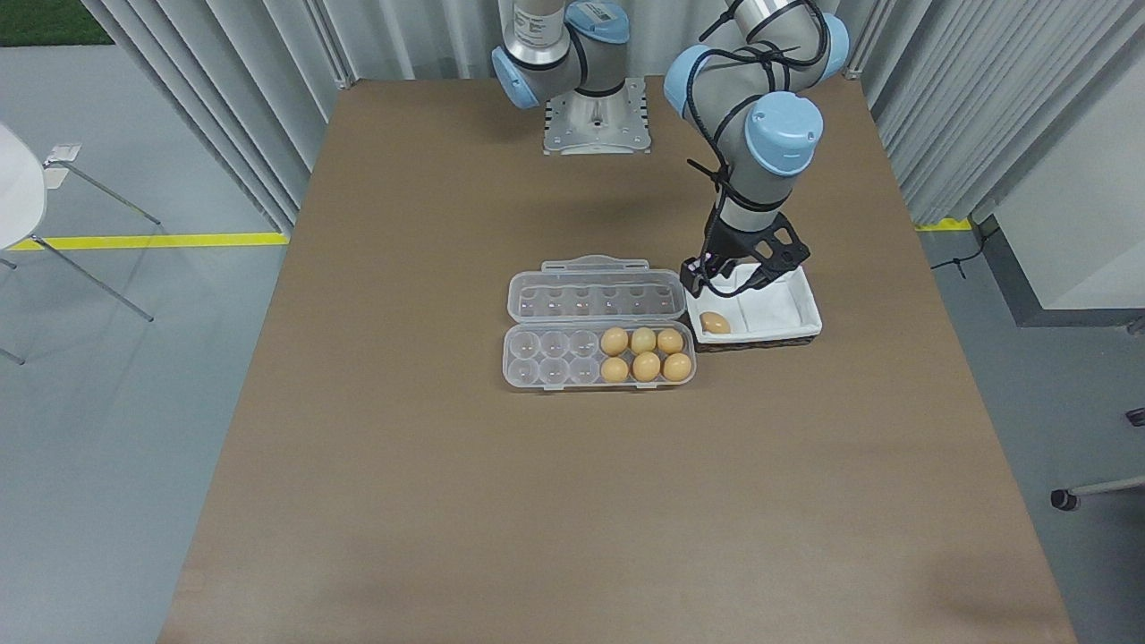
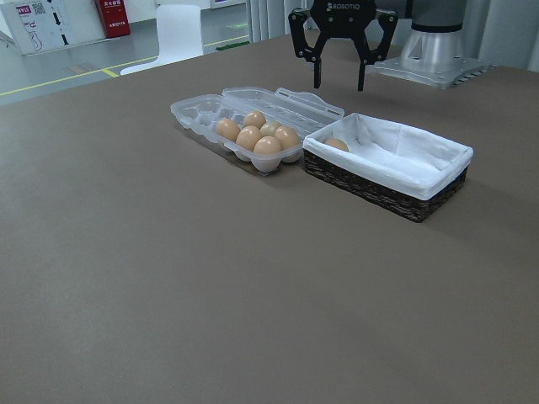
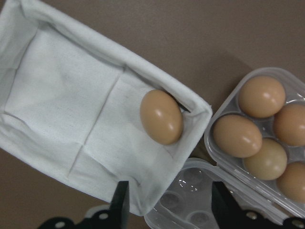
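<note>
A brown egg (image 3: 161, 117) lies in the white cloth-lined basket (image 1: 764, 306), at the end beside the egg carton (image 1: 555, 354); the left view shows it partly hidden by the rim (image 2: 394, 172). The carton lies open with several eggs (image 2: 267, 145) in its cups and others empty. My gripper (image 2: 338, 82) hangs above the basket and carton, its two fingers spread open with nothing between them. In the wrist view the fingertips sit at the bottom edge, over the basket's corner and the carton's lid (image 3: 188, 198).
A brown table (image 1: 601, 494) has wide free room in front and to the sides. The robot's base (image 1: 596, 129) stands at the back edge. A white chair (image 2: 173, 38) stands on the floor beyond the table.
</note>
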